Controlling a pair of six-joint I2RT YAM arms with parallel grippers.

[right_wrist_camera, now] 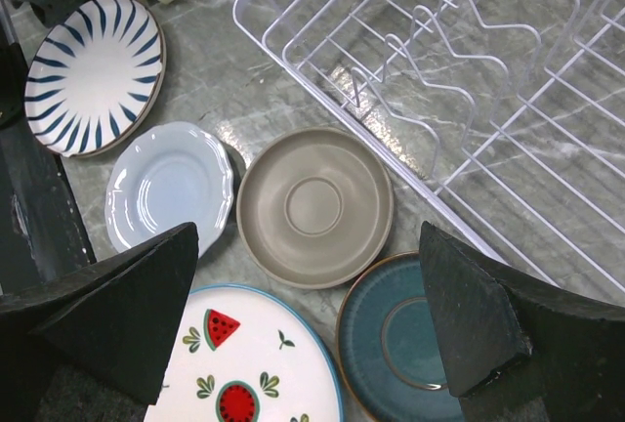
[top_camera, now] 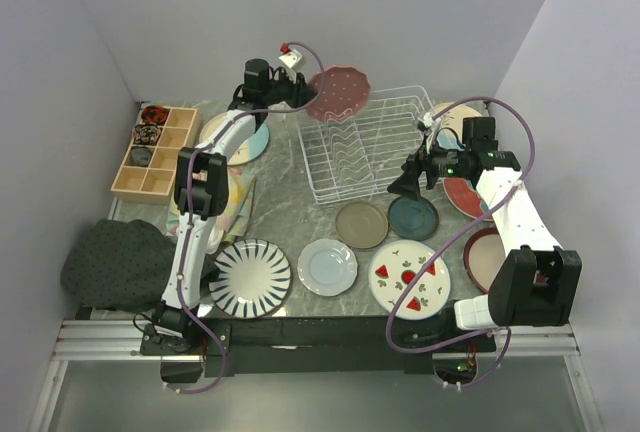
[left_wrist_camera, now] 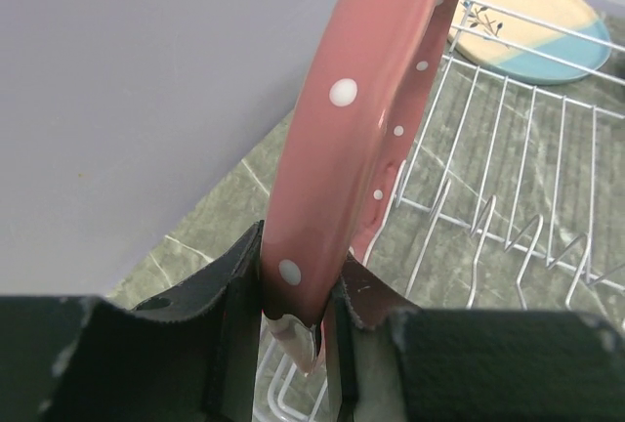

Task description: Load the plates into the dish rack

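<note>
A pink plate with white dots (top_camera: pixel 341 93) is held tilted over the back left of the white wire dish rack (top_camera: pixel 366 192). My left gripper (top_camera: pixel 312 92) is shut on its edge; in the left wrist view the plate (left_wrist_camera: pixel 337 139) rises between the fingers, with rack wires around and behind its lower part. Whether it touches the rack I cannot tell. My right gripper (top_camera: pixel 413 180) stands open and empty above the teal plate (top_camera: pixel 413 218). Alongside, a taupe plate (right_wrist_camera: pixel 314 209), a pale blue plate (right_wrist_camera: pixel 170 188) and a watermelon plate (top_camera: pixel 409 280) lie flat.
A blue-striped plate (top_camera: pixel 250 278) lies front left. A wooden compartment box (top_camera: pixel 157 182) and a dark dotted cloth (top_camera: pixel 125 265) occupy the left side. More plates, including a red one (top_camera: pixel 465 196), lie right of the rack.
</note>
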